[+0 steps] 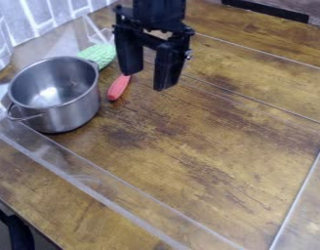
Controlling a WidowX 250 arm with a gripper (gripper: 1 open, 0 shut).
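The black robot arm comes down from the top of the camera view, with its gripper (147, 61) hanging over the wooden table near the upper middle; its fingers are open. To the left stands a steel pot (54, 93) with a wire handle. Between pot and gripper lies a red elongated object (118, 88), and behind them a pale green item (98, 56).
The wooden table (209, 156) is clear across the middle, right and front. A pale, crumpled backdrop (39, 24) edges the back left. A pale strip runs along the right edge at the lower right.
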